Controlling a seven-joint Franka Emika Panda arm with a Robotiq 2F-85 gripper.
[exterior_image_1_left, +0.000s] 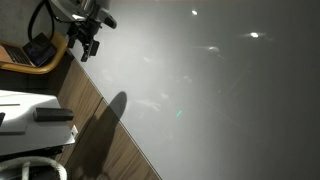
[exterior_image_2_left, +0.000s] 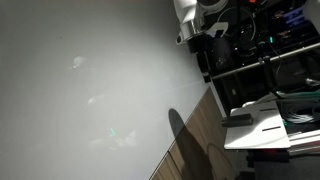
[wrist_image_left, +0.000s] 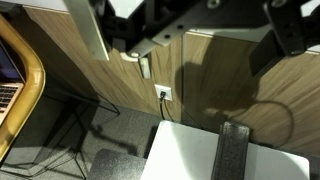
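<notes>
A dark oblong block (wrist_image_left: 231, 150) lies on a white surface (wrist_image_left: 185, 150) at the bottom of the wrist view. It also shows on the white surface at lower left in exterior view 1, as a black block (exterior_image_1_left: 53, 115). My gripper (exterior_image_1_left: 83, 46) hangs well away from it, near the edge of a large grey glossy board (exterior_image_1_left: 210, 90). In the wrist view its fingers (wrist_image_left: 272, 50) stand wide apart at the two sides. Only the wood panelling behind shows between them, so the fingers are open and empty.
Wood panelling (exterior_image_1_left: 100, 125) borders the board, with the arm's shadow on it. A laptop (wrist_image_left: 8, 78) sits on a yellow-edged chair or table at left. Cables and equipment (exterior_image_2_left: 290, 75) crowd the right of exterior view 2. The board's front is clear.
</notes>
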